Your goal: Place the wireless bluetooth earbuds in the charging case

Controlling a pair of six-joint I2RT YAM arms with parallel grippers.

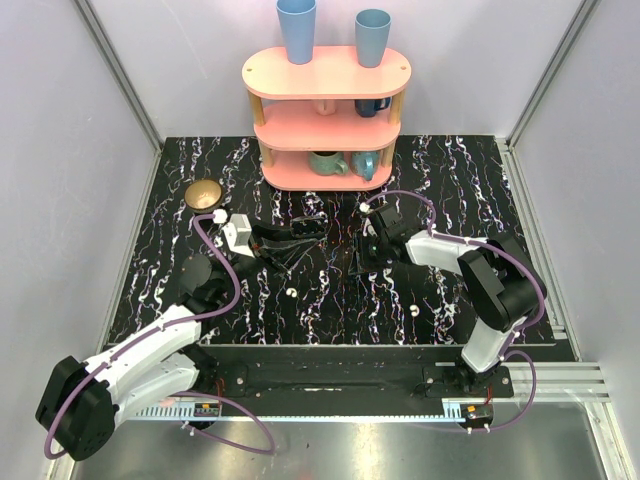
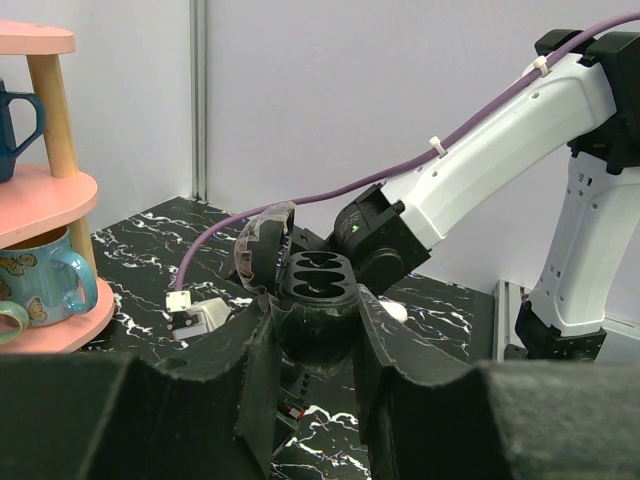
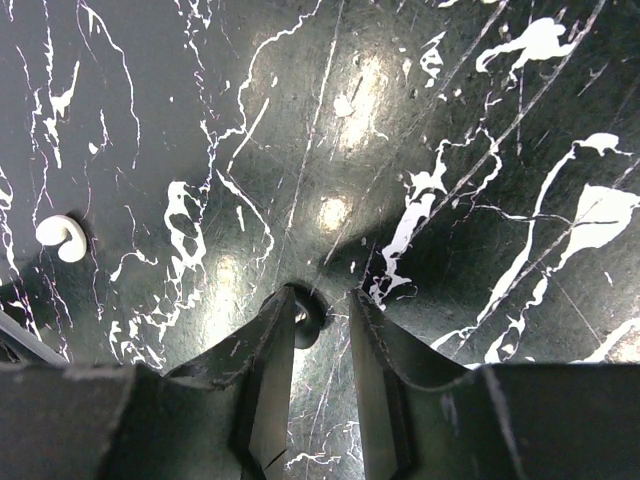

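My left gripper is shut on the black charging case, held upright above the table. Its clear-edged lid stands open and two dark sockets face up; whether they are filled I cannot tell. From above, the case sits at the tip of the left gripper. My right gripper is part open and points down at the tabletop. A small glossy black earbud lies there, partly hidden behind the left finger; no grip on it shows.
A small curled white piece lies to the left in the right wrist view; another white piece rests under the right arm. A pink shelf with cups and a golden bowl stand at the back. The front of the table is mostly clear.
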